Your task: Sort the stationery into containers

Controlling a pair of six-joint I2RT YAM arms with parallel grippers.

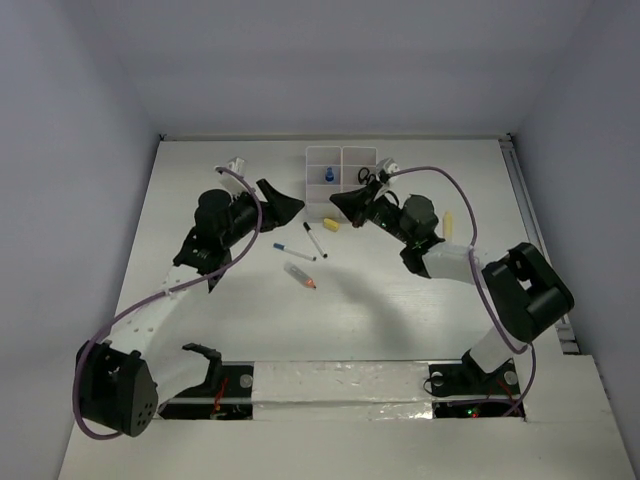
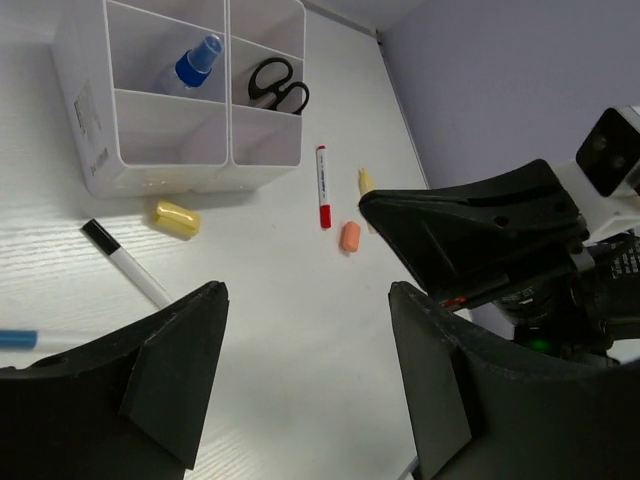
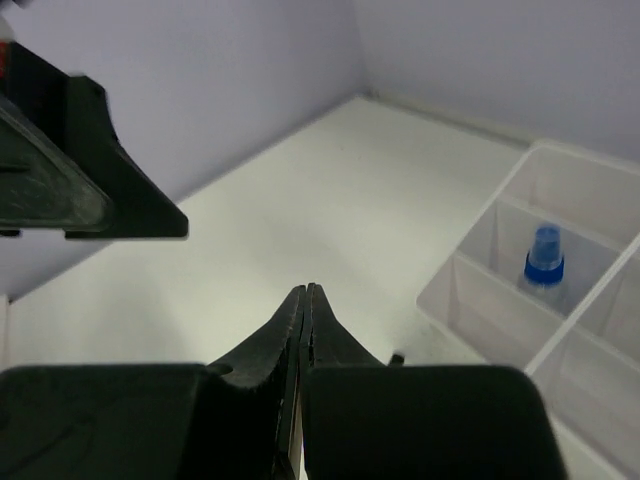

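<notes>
My left gripper is above the table left of the organiser (image 1: 341,212), its fingers apart with nothing visible between them. My right gripper is shut, nothing visible between its tips, in front of the organiser. A blue bottle (image 2: 197,60) and black scissors (image 2: 272,85) sit in compartments. On the table lie a black-capped marker (image 2: 135,270), a blue-capped marker (image 1: 294,252), a yellow block (image 2: 178,219), a clear orange-tipped item (image 1: 300,276), a red-capped marker (image 2: 322,185), an orange piece (image 2: 350,236) and a yellow item (image 1: 448,226).
The back-left of the tabletop (image 1: 210,160) is clear. Walls border the table at the back and sides. Both arms reach inward, with their grippers near each other by the organiser.
</notes>
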